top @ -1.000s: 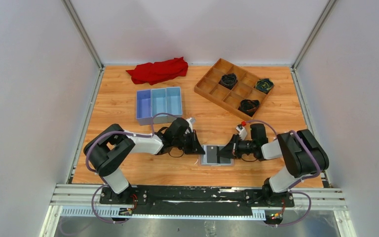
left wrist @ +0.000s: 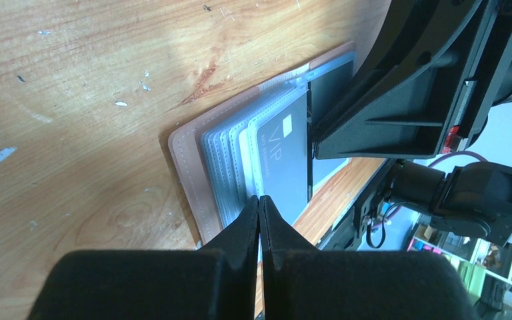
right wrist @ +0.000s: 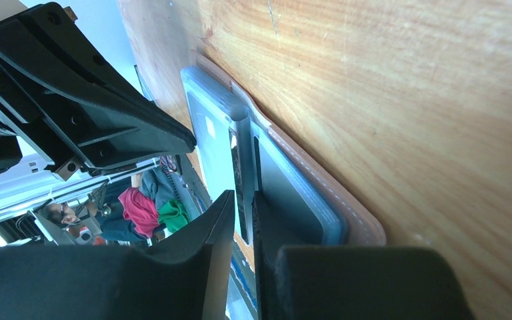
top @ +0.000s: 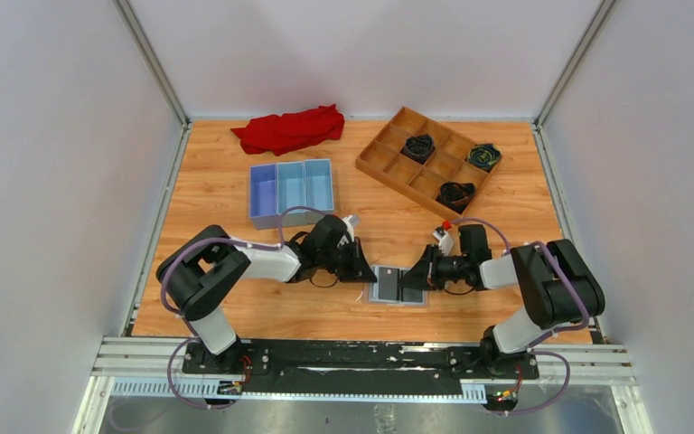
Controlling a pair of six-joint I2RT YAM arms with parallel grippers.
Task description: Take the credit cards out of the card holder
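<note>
The card holder (top: 387,297) lies opened flat on the table between my two grippers. In the left wrist view a dark grey card (left wrist: 283,143) marked VIP sits in its clear sleeves, over a brownish cover (left wrist: 190,160). My left gripper, shut with nothing showing between its fingertips, rests at the holder's left side by the sleeve edges. My right gripper is slightly open over the other half, its fingers near the middle fold and a dark card (right wrist: 287,200) in a sleeve. Whether anything lies between them is hard to see.
A blue three-compartment box (top: 291,217) stands behind the left arm, with a red cloth (top: 291,132) beyond it. At the back right is a wooden divided tray (top: 379,163) holding several dark coiled items. Bare table (top: 325,316) lies in front of the holder.
The right arm has shifted very slightly, its gripper staying over the holder. The left arm has shifted very slightly to the right, and the card holder looks unchanged.
</note>
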